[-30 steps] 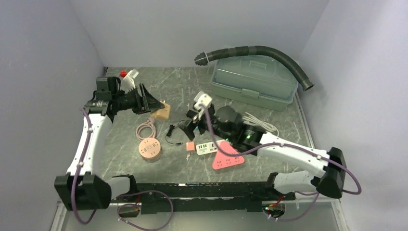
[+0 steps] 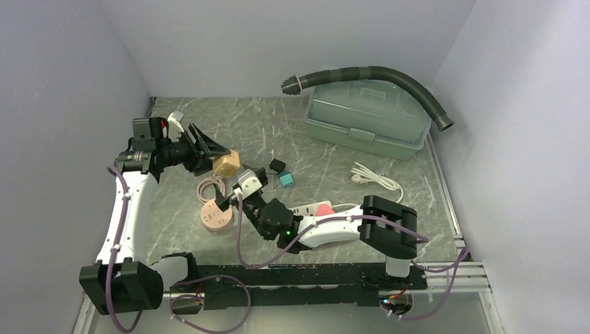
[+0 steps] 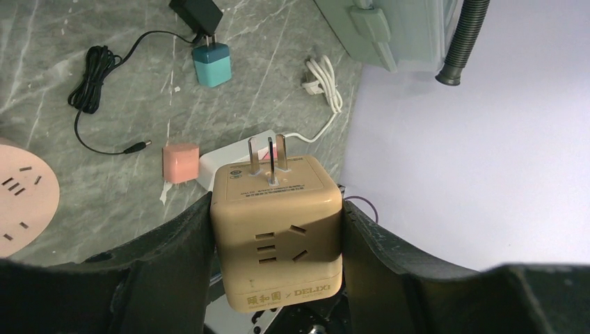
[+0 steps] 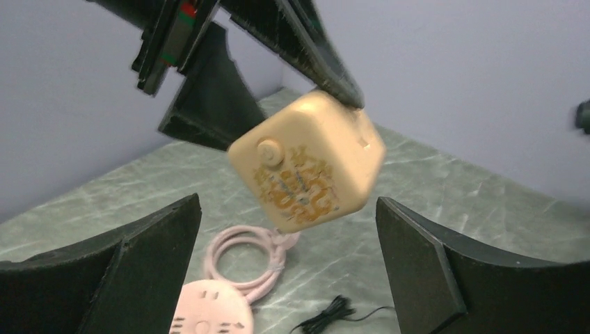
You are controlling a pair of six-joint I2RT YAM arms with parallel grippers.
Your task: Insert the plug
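A tan cube-shaped plug adapter (image 3: 277, 236) is in the air, gripped on two sides by my left gripper (image 2: 224, 160). Its three metal prongs (image 3: 270, 158) point away from the left wrist in the left wrist view, and socket slots show on one face. My right gripper (image 2: 236, 188) is close by, its two fingers (image 4: 445, 264) spread wide. Past those fingers, in the right wrist view, the adapter (image 4: 306, 167) is seen tilted and apart from them. A round pink power socket (image 2: 217, 216) lies on the table below.
A teal plug (image 3: 212, 64), a black adapter (image 2: 277, 165) with its cord, a pink cube (image 3: 181, 163) and a white power strip (image 3: 233, 154) lie on the table. At the back right stands a green toolbox (image 2: 362, 115) with a black hose (image 2: 389, 75) over it.
My right arm has swung left across the table, bringing its open gripper near the adapter. The left gripper has shifted slightly left, and the adapter has turned a little with it.
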